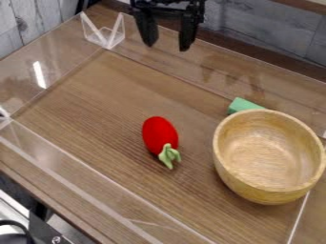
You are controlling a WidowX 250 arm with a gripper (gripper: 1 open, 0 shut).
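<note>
The black gripper (169, 30) is at the top centre of the camera view, partly cropped, its two dark fingers pointing down over the back of the wooden table; nothing shows clearly between them. A red, elongated vegetable-like object (159, 136) with a green tip lies on the table at lower centre. A tan round bowl (266, 157) sits at the right. A small green block (245, 106) lies just behind the bowl.
The wooden table (90, 114) is largely clear on the left and in the middle. A raised edge runs along the back right. Translucent white brackets stand at the left edge and top left.
</note>
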